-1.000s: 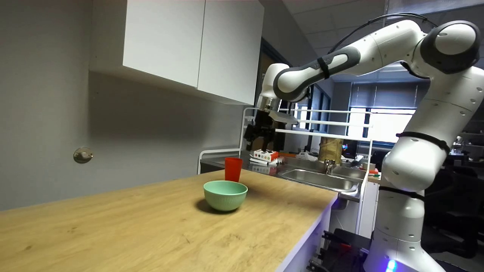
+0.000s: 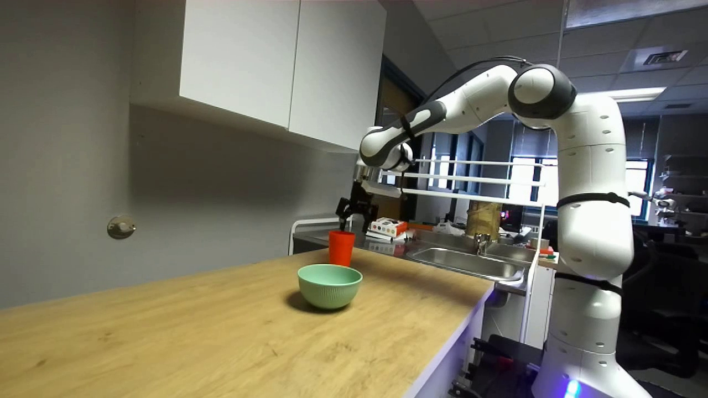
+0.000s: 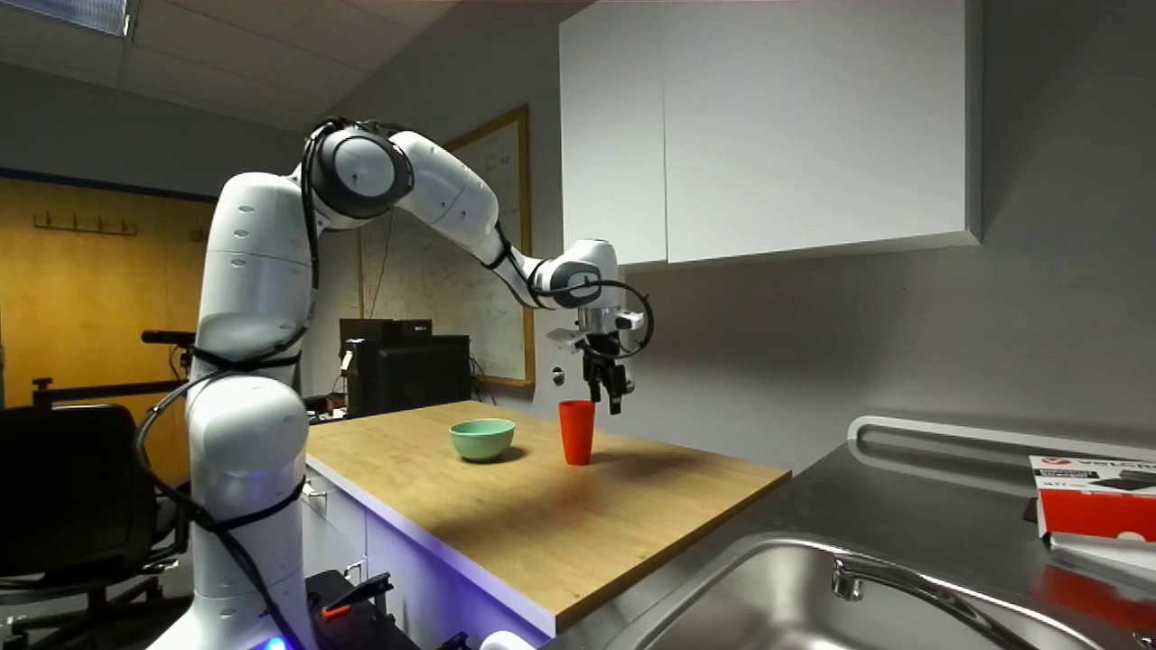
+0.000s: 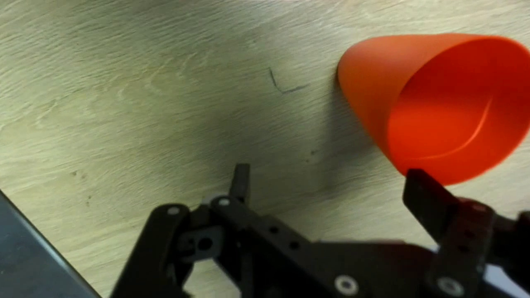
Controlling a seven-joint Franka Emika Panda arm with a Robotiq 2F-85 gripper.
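Note:
An orange-red cup [image 2: 342, 249] stands upright on the wooden counter, just behind a pale green bowl [image 2: 329, 286] in the first exterior view. The second exterior view has the bowl [image 3: 482, 439] to the left of the cup [image 3: 576, 433], a gap between them. My gripper [image 3: 609, 403] points down at about the height of the cup's rim, slightly off to its side. In the wrist view the open gripper has only bare wood between its spread fingers. The cup's mouth [image 4: 457, 109] lies beyond the right finger, at the upper right. Whether that finger touches the rim I cannot tell.
White cupboards [image 3: 813, 130] hang above the counter by the wall. A steel sink [image 3: 791, 607] and a red-and-white box [image 3: 1095, 509] are past the counter's end. Much of the wooden counter [image 2: 199, 338] is clear.
In the first exterior view, the arm has reached further out and my gripper has shifted left, closer to the cup. Cup and bowl have stayed where they were.

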